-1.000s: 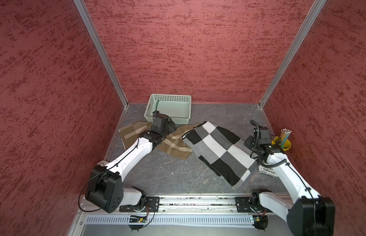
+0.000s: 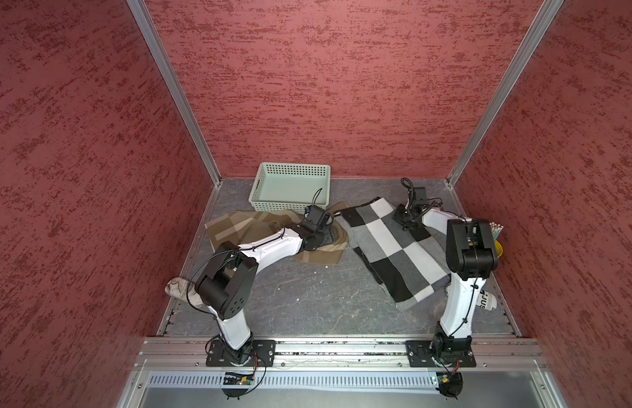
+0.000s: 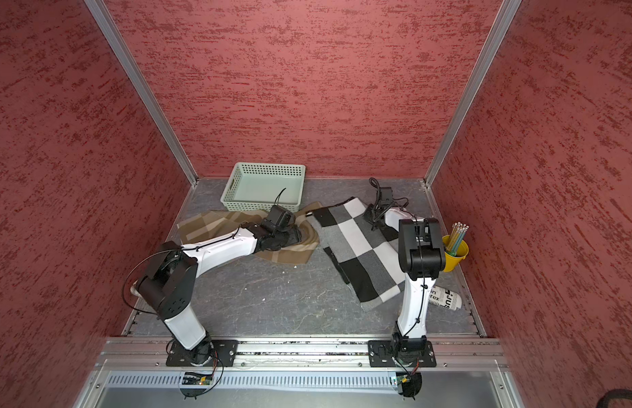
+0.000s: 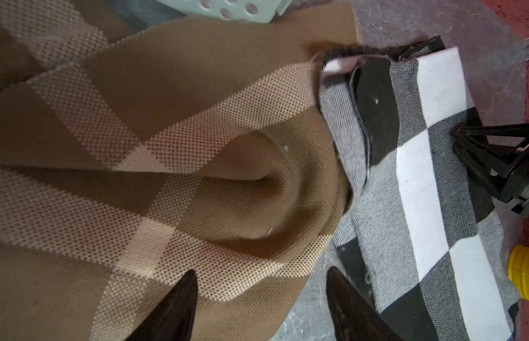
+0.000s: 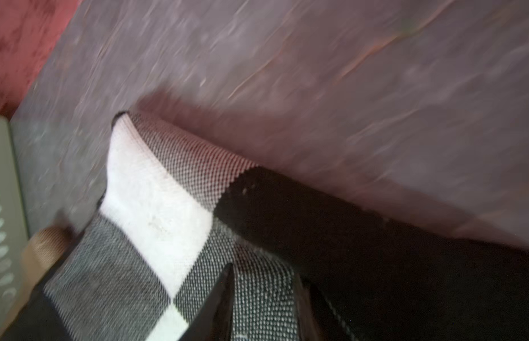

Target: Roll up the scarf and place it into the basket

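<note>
The black-and-white checked scarf (image 2: 390,251) lies partly folded on the right half of the floor. My right gripper is shut on its far right part, the cloth bunched between the fingers. A brown plaid scarf (image 4: 219,238) lies rumpled at left, touching the checked one. My left gripper stands open over the brown scarf's right end, beside the checked scarf's left edge. The pale green basket (image 2: 288,180) is empty at the back, behind the brown scarf.
A yellow cup (image 3: 454,260) with coloured rods stands by the right wall, a white printed bag (image 3: 446,297) in front of it. Bare floor lies at the front middle and back right.
My right gripper has reached the checked scarf, moving back and left, and the scarf has shifted back and right. My left gripper has moved right and lower over the brown scarf.
</note>
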